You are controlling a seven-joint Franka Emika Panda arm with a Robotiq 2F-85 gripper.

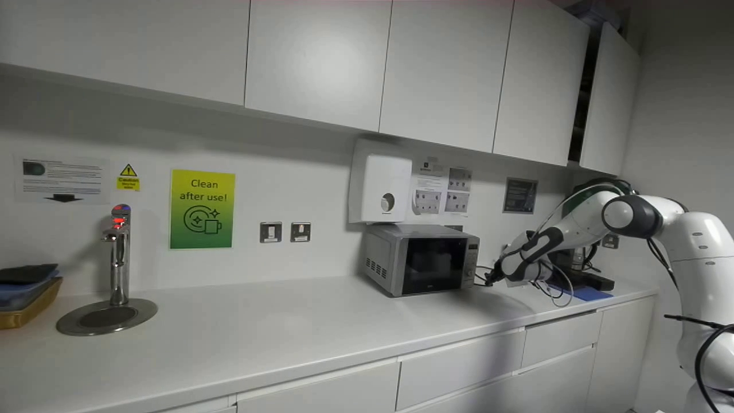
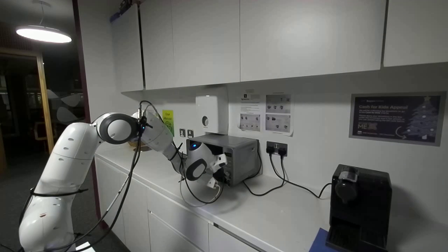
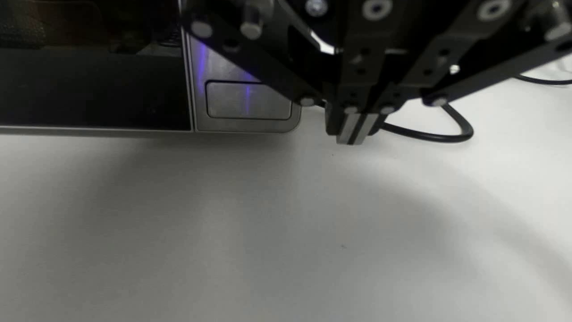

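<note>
My gripper is shut, its two fingertips pressed together with nothing between them. It is low over the white counter, just right of the microwave's lower right corner. In the wrist view, the silver microwave shows its dark door window and, beside that, a rectangular button with bluish streaks of light. A small gap appears between button and fingertips there; depth is hard to judge. In exterior view 1 the microwave door looks closed, and the gripper sits close to the control panel.
A black power cable loops behind the gripper. To the right, a black coffee machine stands on a blue mat. The counter left of the microwave is clear as far as the tap. Wall cupboards hang above.
</note>
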